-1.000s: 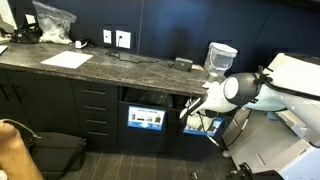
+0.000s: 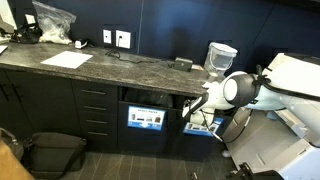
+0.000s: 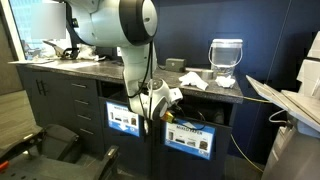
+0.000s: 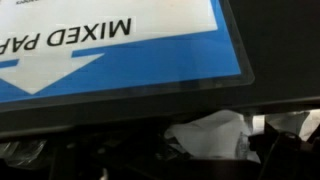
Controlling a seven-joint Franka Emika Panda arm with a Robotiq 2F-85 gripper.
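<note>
My gripper (image 3: 168,116) is low in front of the counter, by the top edge of the bin fronts; the arm hides much of it in exterior view 1. In the wrist view, crumpled white paper (image 4: 215,132) shows in the dark opening behind a bin front. The fingers stand open among dark shapes along the bottom edge, and their outline is hard to make out. Above the opening, a blue and white sign (image 4: 120,45) reads "MIXED PA…", upside down. Whether the fingers touch the paper cannot be told.
A countertop (image 2: 120,68) runs above the bins, bearing a clear bucket (image 2: 221,57), a dark box (image 2: 183,64) and a white sheet (image 2: 67,59). Closed drawers (image 2: 96,113) stand left of the bins. A dark bag (image 2: 55,153) lies on the otherwise mostly clear floor.
The tan shape at the lower left edge of exterior view 1 has shifted leftward, largely out of view. My arm has moved only slightly near the bins.
</note>
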